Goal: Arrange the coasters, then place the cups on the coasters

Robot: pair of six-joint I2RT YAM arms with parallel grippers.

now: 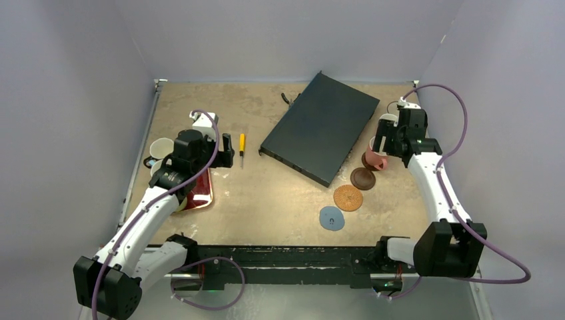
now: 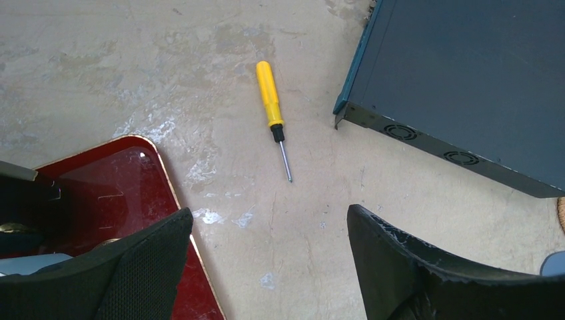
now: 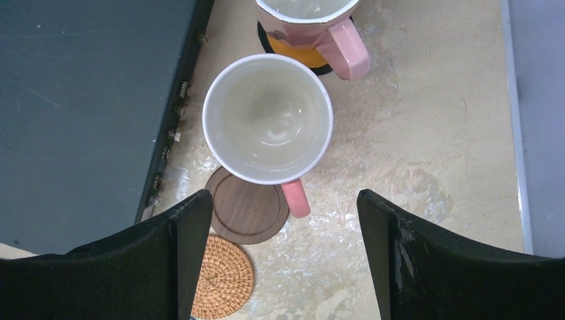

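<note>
A pink cup with white interior [image 3: 266,120] stands beside a dark wooden coaster [image 3: 240,207], its handle over it in the right wrist view; a second pink cup [image 3: 303,23] stands behind it on a black-and-orange base. A woven coaster [image 1: 348,198] and a blue-grey coaster [image 1: 331,217] lie nearer the front. My right gripper is open above the front cup, its fingers either side of the handle's end, holding nothing. My left gripper is open over the left side, near a red tray [image 2: 133,180], holding nothing.
A large dark metal case [image 1: 320,127] fills the middle back. A yellow screwdriver [image 2: 269,93] lies left of it. Cups [image 1: 161,148] stand at the far left. The front middle is clear.
</note>
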